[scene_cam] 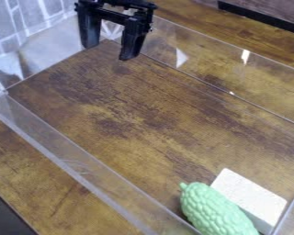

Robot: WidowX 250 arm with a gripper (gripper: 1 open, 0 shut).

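My black gripper [110,37] hangs open at the top left, above the back left part of a clear-walled enclosure, with nothing visible between its two fingers. A pale green bumpy vegetable-like object [215,211] lies in the front right corner, beside a white block [248,195].
Clear plastic walls [63,156] border a dark wooden surface [137,119], which is bare across its middle and back. More wooden table shows outside the walls at the back and lower left. Crinkled clear plastic is at the upper left.
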